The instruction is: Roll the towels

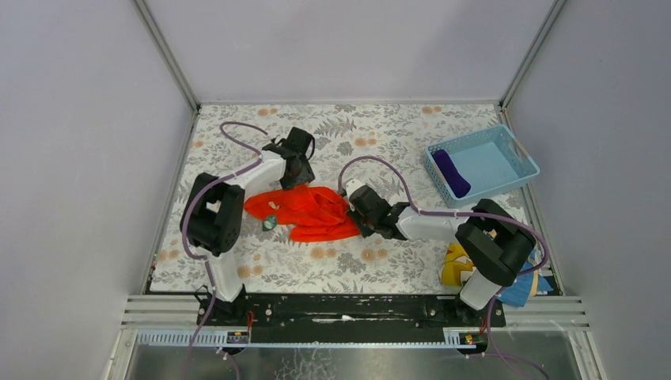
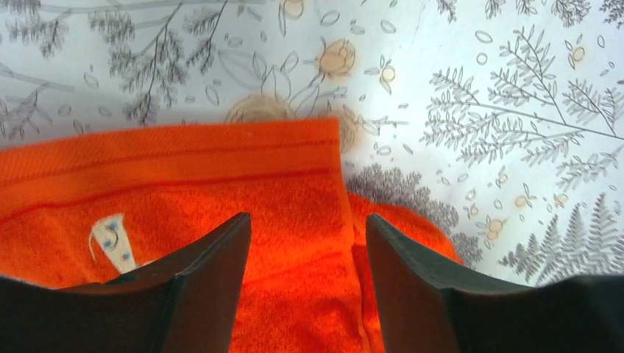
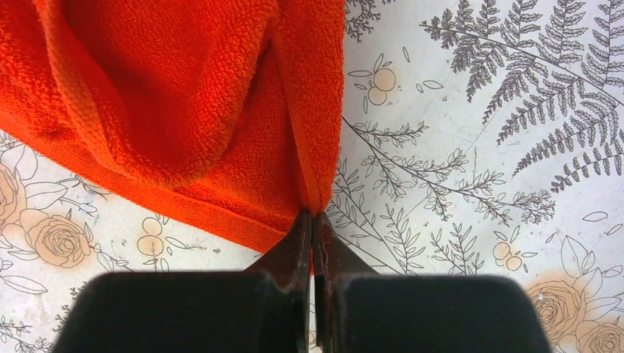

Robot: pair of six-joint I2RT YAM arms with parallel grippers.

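Note:
A crumpled red towel (image 1: 305,210) lies in the middle of the floral table. Over its upper-left part hovers my left gripper (image 1: 294,170), its fingers apart above a hemmed corner of the towel (image 2: 294,198) in the left wrist view, nothing visibly held. My right gripper is shut on the towel's right edge (image 3: 316,110), near a corner, with folds of cloth beside it.
A blue basket (image 1: 494,170) holding a rolled purple towel (image 1: 449,170) stands at the back right. Yellow and blue cloths (image 1: 456,261) lie at the front right, under the right arm. The back of the table is clear left of the basket.

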